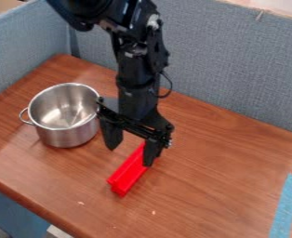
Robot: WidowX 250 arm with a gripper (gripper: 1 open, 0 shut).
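A red bar (128, 173) lies diagonally on the wooden table, front centre. The black gripper (131, 143) is low over its upper end, fingers spread apart; whether they touch the bar cannot be told. The gripper partly hides that end. A steel pot (64, 122) with wire handles stands to the left of the gripper.
A blue strip (285, 206) lies at the right edge. Grey padded walls (235, 70) close off the back and left. The table's right middle is clear.
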